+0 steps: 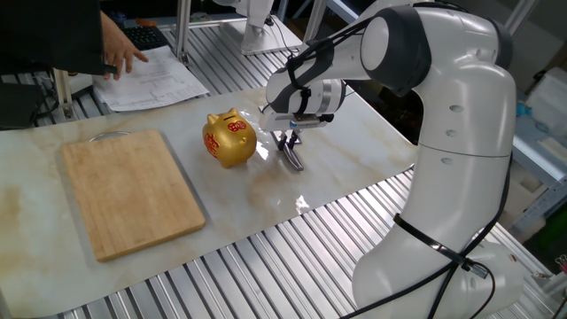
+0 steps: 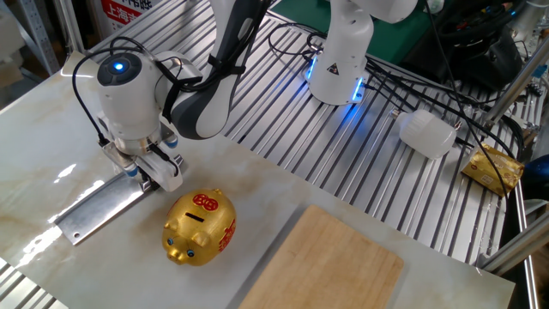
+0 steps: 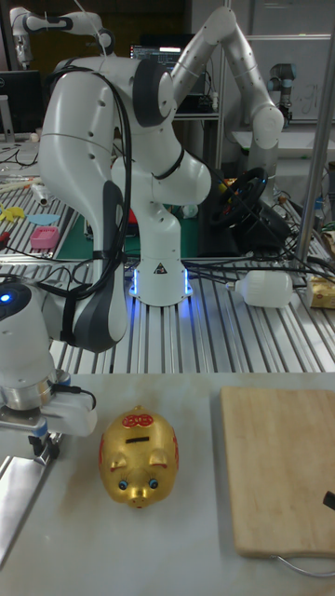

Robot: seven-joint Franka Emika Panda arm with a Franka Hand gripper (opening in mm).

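A gold piggy bank (image 1: 229, 139) with red markings stands upright on the pale marbled tabletop. Beside it, my gripper (image 2: 153, 182) points down at a shiny flat metal tool (image 2: 101, 208), which looks like a cleaver. Its broad, blade-like part with a small hole stretches away from my wrist; it also shows at the left edge of the third view, as a metal strip (image 3: 17, 502). In the first view, a curved metal handle (image 1: 293, 159) pokes out below my fingers. Whether the fingers are closed on the tool is unclear, as the wrist hides much of them.
A wooden cutting board (image 1: 133, 195) with a metal ring handle lies beyond the piggy bank, bare on top. Papers (image 1: 151, 80) lie behind the tabletop, with a person's hand (image 1: 120, 49) over them. A white bulb-like object (image 2: 427, 134) rests on the slatted metal frame.
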